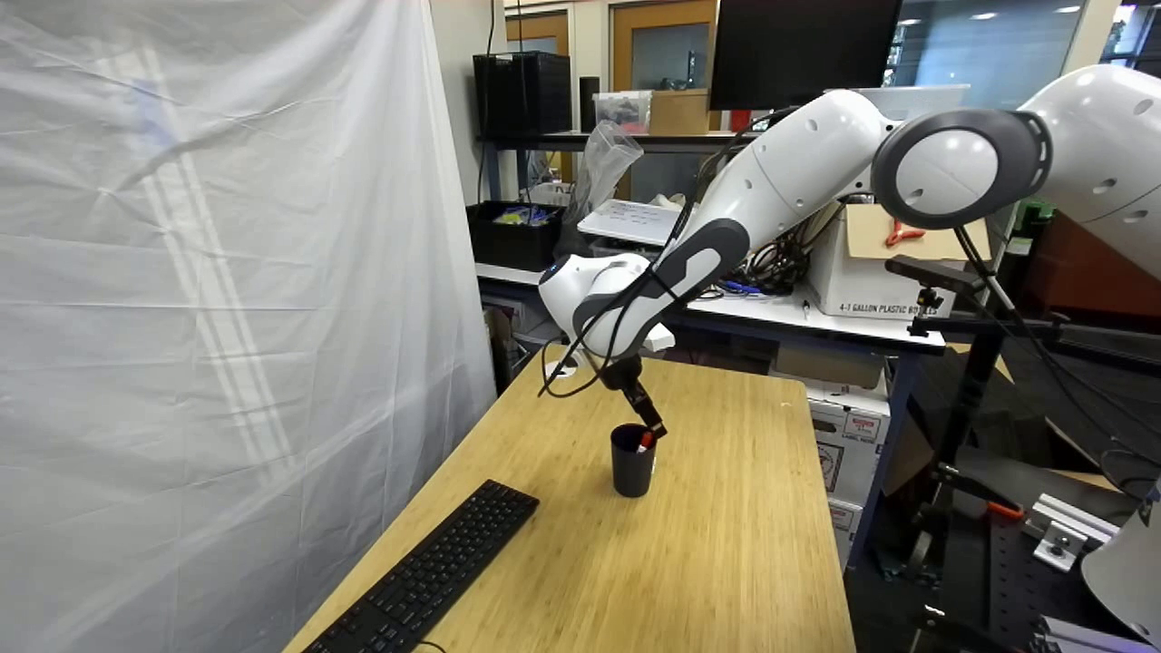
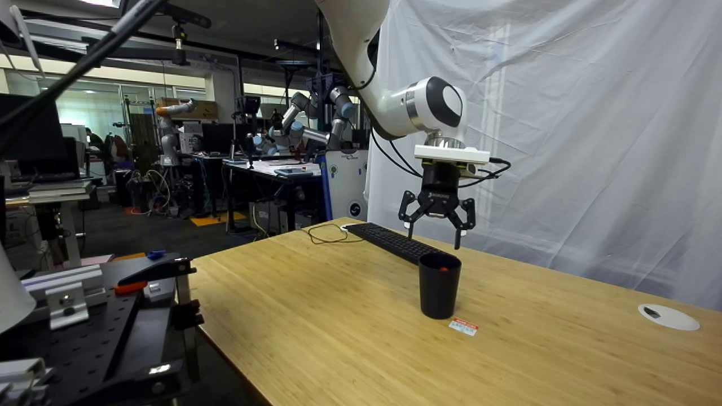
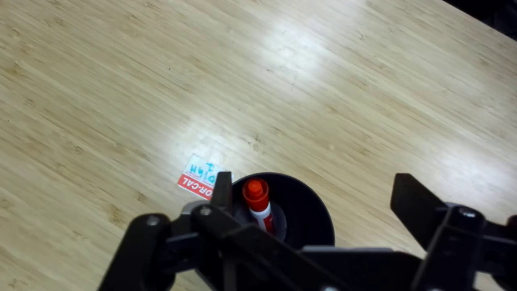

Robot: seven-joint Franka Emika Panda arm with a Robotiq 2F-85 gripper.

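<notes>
A black cup [image 1: 631, 470] stands upright on the wooden table, and a red-capped marker [image 3: 256, 194] leans inside it. In exterior view 2 only a bit of the marker's red [image 2: 444, 269] shows above the dark interior of the cup [image 2: 438, 292]. My gripper [image 2: 434, 242] hangs just above the cup's rim level, fingers wide apart and nothing between them. From the wrist, the left fingertip [image 3: 223, 190] overlaps the cup's rim near the marker, while the right fingertip [image 3: 406, 206] is off to the cup's side. The gripper's linkage hides the lower part of the cup there.
A black keyboard [image 1: 435, 571] lies along the curtain side of the table. Beside the cup is a small red-and-white label [image 2: 463, 327]. A round white disc [image 2: 668, 317] is set at the table's far end. Much of the table [image 1: 718, 522] is bare.
</notes>
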